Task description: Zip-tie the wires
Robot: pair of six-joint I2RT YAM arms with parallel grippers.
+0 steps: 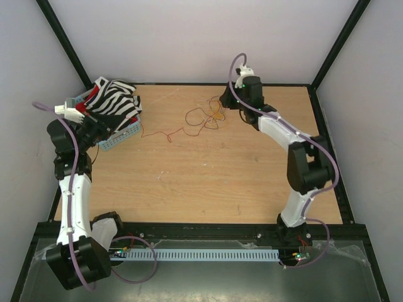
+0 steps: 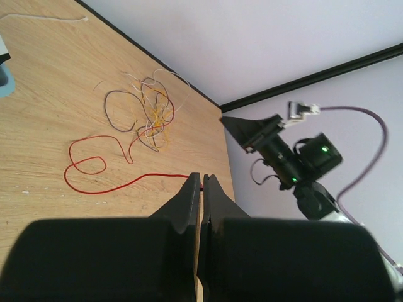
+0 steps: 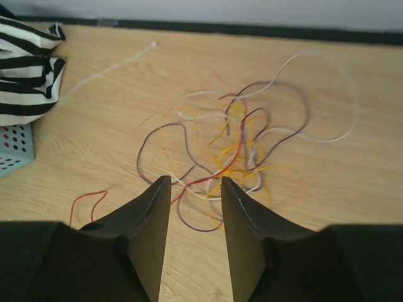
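A loose tangle of wires [image 1: 213, 115], coloured red, yellow, white and dark, lies on the table toward the back. From it the red wire [image 2: 135, 180] trails in curves to the tips of my left gripper, which is shut on it beside the basket. Over the tangle hangs my right gripper, open, its fingers apart and the wires [image 3: 242, 148] below and beyond them; nothing is held there. A thin white strip [image 3: 119, 65], perhaps a zip tie, lies left of the tangle near the striped cloth.
At the back left stands a light blue basket [image 1: 121, 136] with a black-and-white striped cloth [image 1: 116, 97] and something red in it. Bare wood fills the middle and front of the table [image 1: 189, 182]. A dark rail runs along the back edge.
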